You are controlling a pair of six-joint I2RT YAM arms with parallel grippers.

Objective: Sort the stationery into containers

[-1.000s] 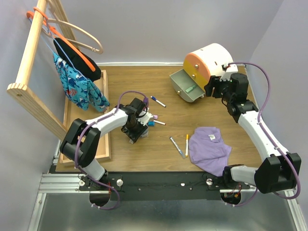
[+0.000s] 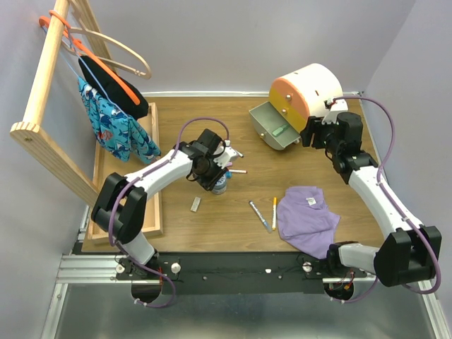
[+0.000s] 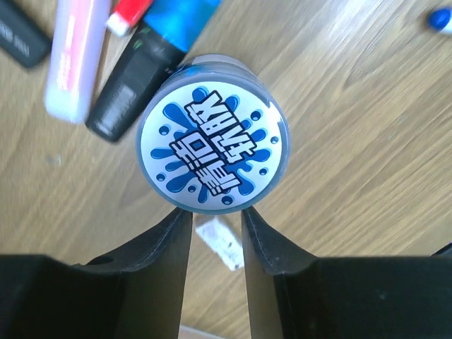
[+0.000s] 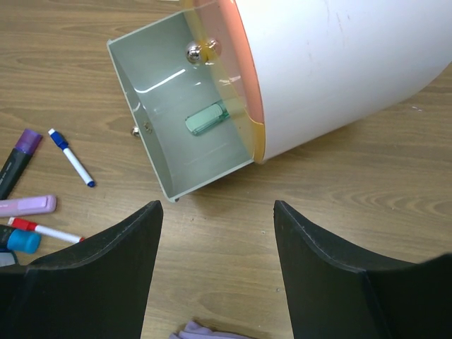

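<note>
My left gripper is over a round tub (image 3: 212,141) with blue splashes on its lid, fingertips at the lid's near rim, part open; whether they touch is unclear. Beside it lie a black-and-blue marker (image 3: 127,92), a pink highlighter (image 3: 70,56) and a red-capped pen (image 3: 127,14). A small pale bar (image 2: 195,204) lies nearer the front. A white-blue pen (image 4: 74,162) lies near the open grey drawer (image 4: 169,127), which holds a green item (image 4: 206,117). My right gripper stands open beside the orange-white cabinet (image 4: 332,56), nothing between its fingers.
A purple cloth (image 2: 307,219) lies front right, with slim pens (image 2: 274,212) to its left. A wooden rack (image 2: 39,99) with hanging bags and a wooden tray (image 2: 152,226) occupy the left. The table's centre is fairly clear.
My left gripper has risen and shifted toward the back and slightly right, uncovering the pale bar. My right arm is nearly unchanged.
</note>
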